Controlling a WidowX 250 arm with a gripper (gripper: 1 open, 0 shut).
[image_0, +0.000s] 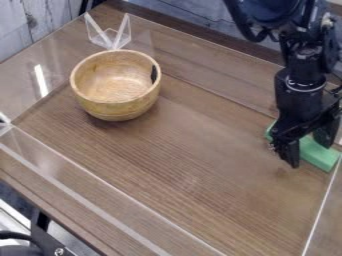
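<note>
The black gripper (305, 142) is at the right of the camera view, low over a green rectangular object (318, 158) on the wooden table, its fingers reaching down at that object's sides and partly covering it. Whether the fingers touch or hold the green object is not clear.
A wooden bowl (116, 84) stands at the upper left, with a crumpled clear plastic item (112, 33) behind it. The middle and front of the table (160, 180) are bare. The table edge runs along the lower left.
</note>
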